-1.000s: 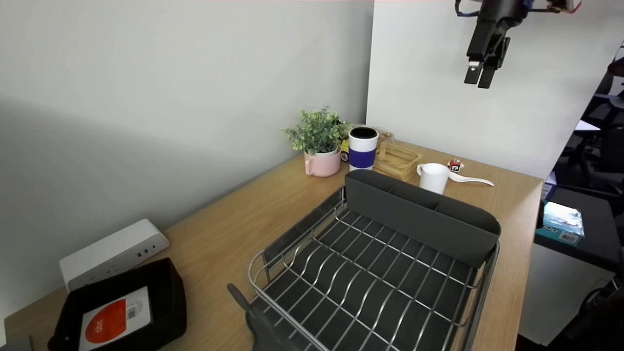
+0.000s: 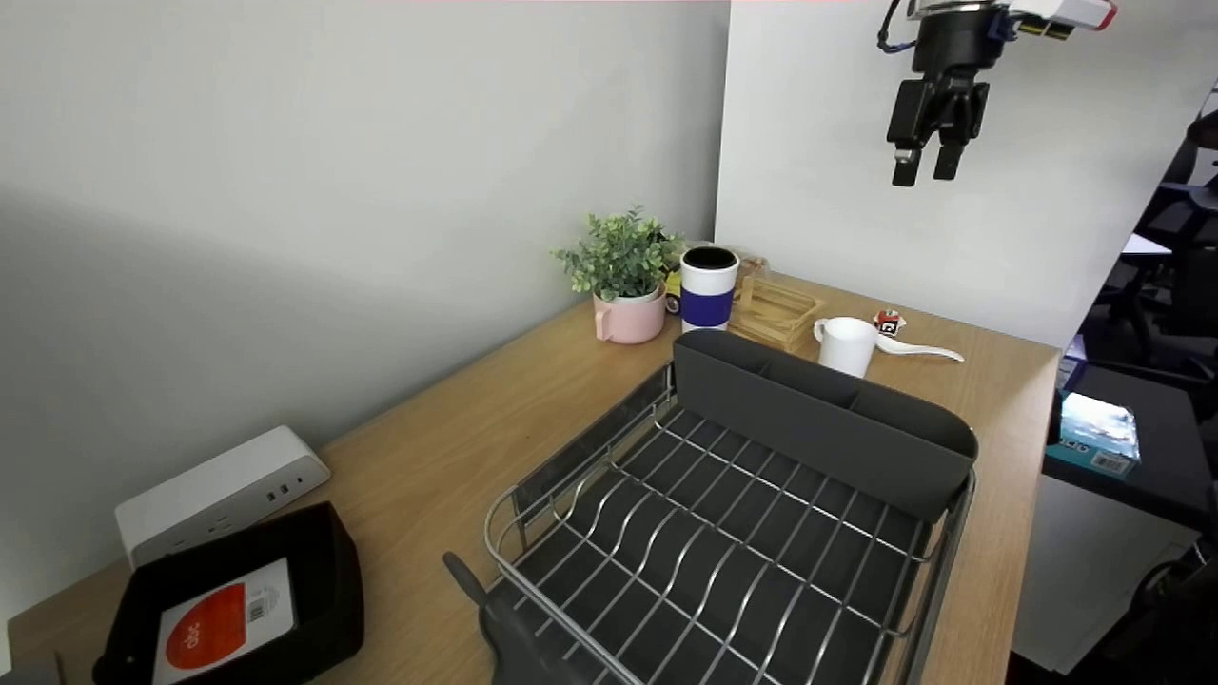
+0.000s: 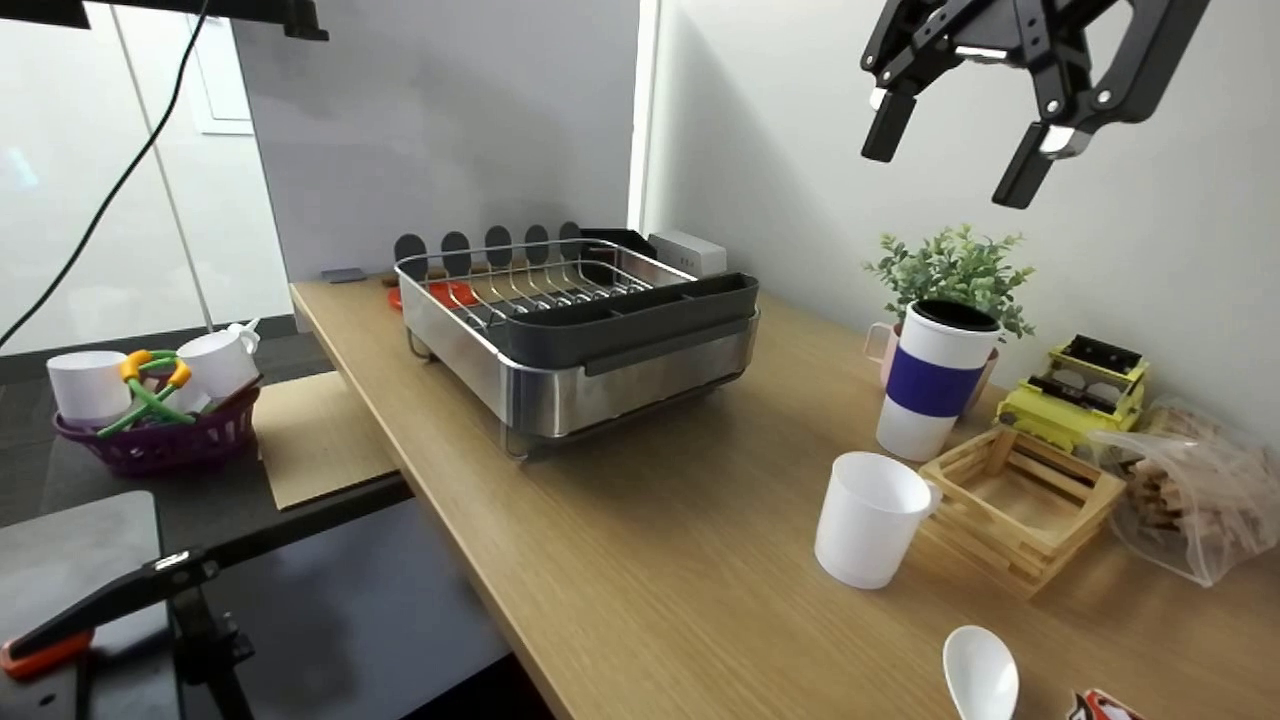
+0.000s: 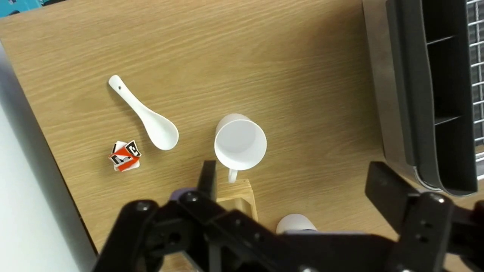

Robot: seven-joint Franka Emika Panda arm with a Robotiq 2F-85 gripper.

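My gripper (image 3: 948, 174) hangs high above the table, its fingers open and empty. In the wrist view its two fingers frame the table from either side, well above everything. A white mug (image 4: 240, 144) stands upright, seen from above, its inside bare. Left of it in that view lies a white spoon (image 4: 147, 115), and beside the spoon a small red, white and black piece (image 4: 125, 156). The dish rack (image 2: 731, 548) carries a dark grey utensil holder (image 2: 822, 422) on the side nearer the mug; its compartments look empty in the wrist view.
A wooden crate (image 3: 1020, 498), a white tumbler with a purple band (image 3: 933, 378), a potted plant (image 2: 622, 280), a yellow object (image 3: 1074, 390) and a clear bag (image 3: 1200, 492) crowd the wall side. Bare tabletop lies between mug and rack.
My gripper has turned and shifted slightly left in exterior view 1, and its fingers show farther apart. The objects on the table stand where they were.
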